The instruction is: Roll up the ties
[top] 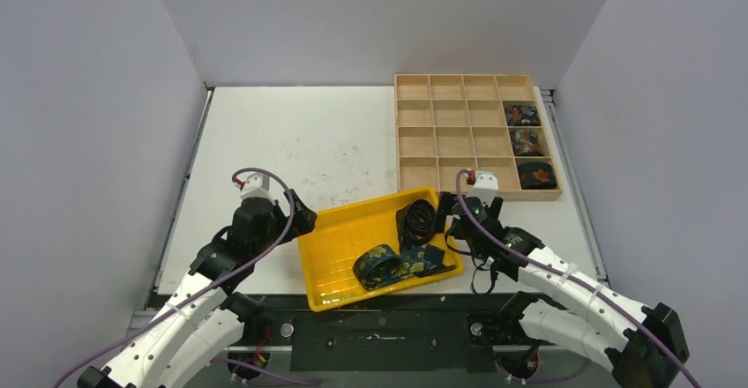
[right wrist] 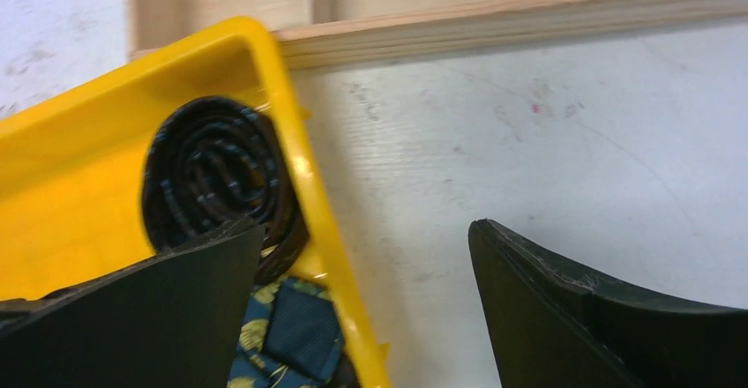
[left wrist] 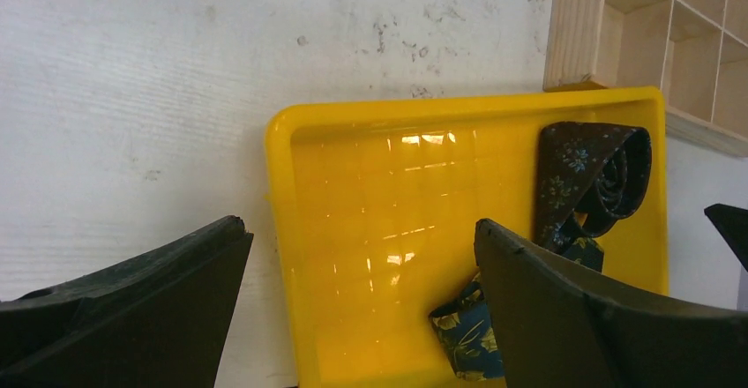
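Note:
In the yellow tray lie a coiled dark tie at the back right and a loosely folded blue-green floral tie at the front. My left gripper is open above the tray's left end, nothing between its fingers. My right gripper hangs open over the tray's right rim beside the dark coil, with nothing seen held; its fingertips partly cover the view of the coil and floral tie.
A wooden grid box stands at the back right, with rolled ties in its right column and the other compartments empty. The white table is clear at the back left.

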